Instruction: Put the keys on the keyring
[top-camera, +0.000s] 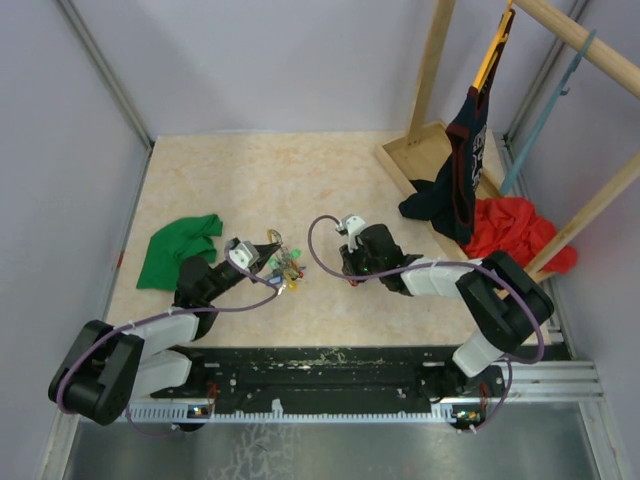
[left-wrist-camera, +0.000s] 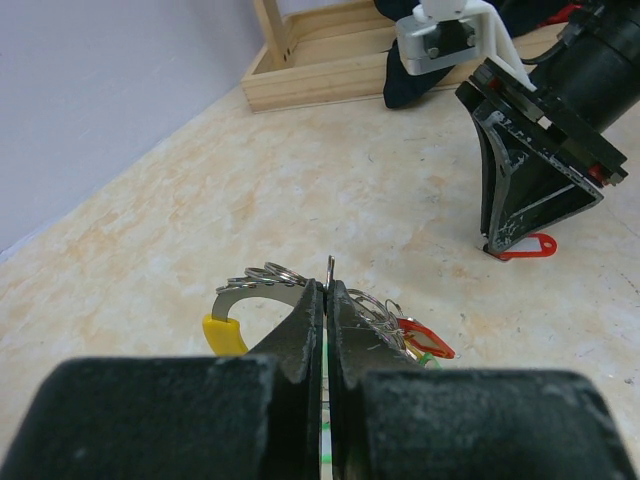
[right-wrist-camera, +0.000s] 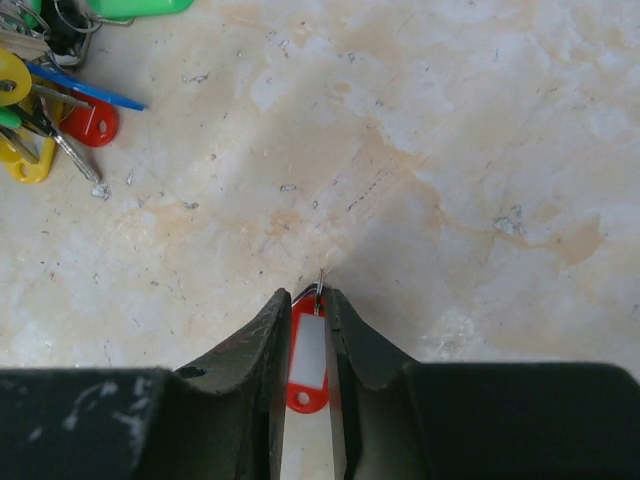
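A bunch of keys with coloured tags (top-camera: 287, 268) lies mid-table. My left gripper is shut at it, the bunch's metal rings (left-wrist-camera: 280, 275) showing around its tips; whether anything thin is between them is hard to tell. A loose key with a red tag (right-wrist-camera: 306, 355) lies right of the bunch. My right gripper is down at that key on the table, its fingers close together around the key's metal end, with the tag below them; whether they grip it cannot be told.
A green cloth (top-camera: 170, 250) lies on the left. A wooden rack (top-camera: 400, 165) with dark and red cloths (top-camera: 510, 235) stands at the right. The back of the table is clear.
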